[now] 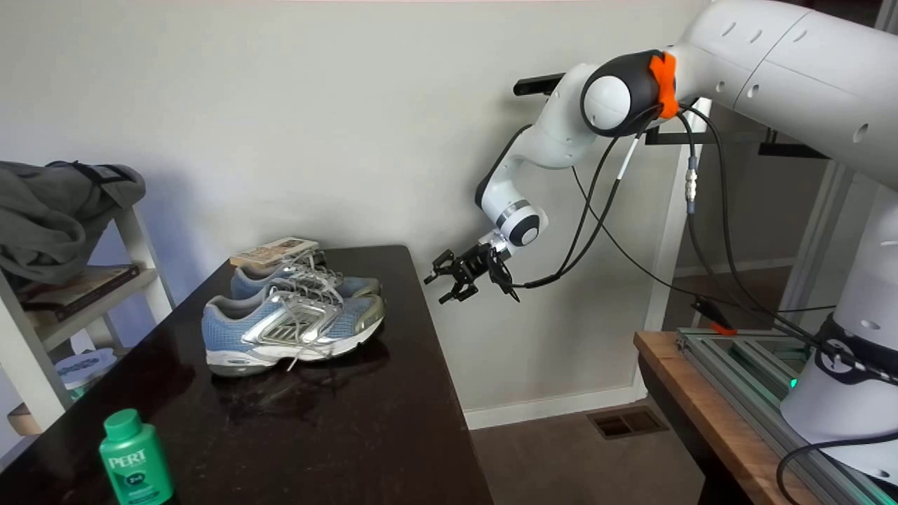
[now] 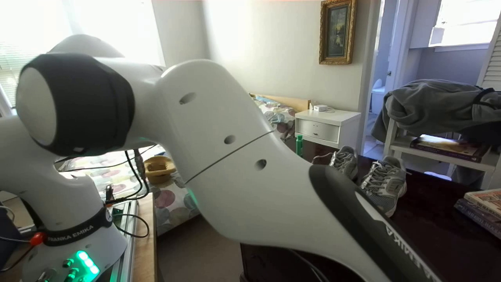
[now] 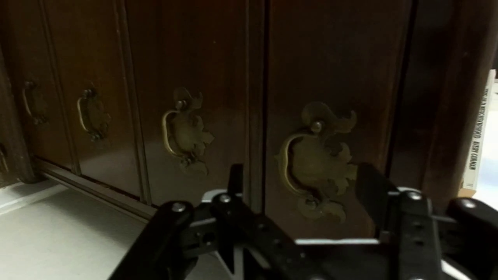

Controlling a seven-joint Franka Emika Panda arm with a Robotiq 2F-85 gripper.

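In the wrist view, dark wooden drawer fronts stand side by side, each with a brass pull. The nearest brass handle [image 3: 290, 163], on its ornate plate, appears between the fingers of my gripper. A gap shows between the black fingertips, so the fingers are open and grip nothing. Whether the fingers touch the handle cannot be told. From outside, my gripper [image 1: 438, 289] hangs just off the right edge of the dark dresser top [image 1: 362, 421], toward its far end. The drawer fronts are hidden in both exterior views.
Blue-and-silver sneakers [image 1: 295, 328] sit on the dresser, with books [image 1: 273, 251] behind them. A green Pert bottle [image 1: 136, 461] stands at its near left. A second handle [image 3: 169, 135] lies left of the nearest one. Open floor [image 1: 555, 459] separates dresser and robot bench.
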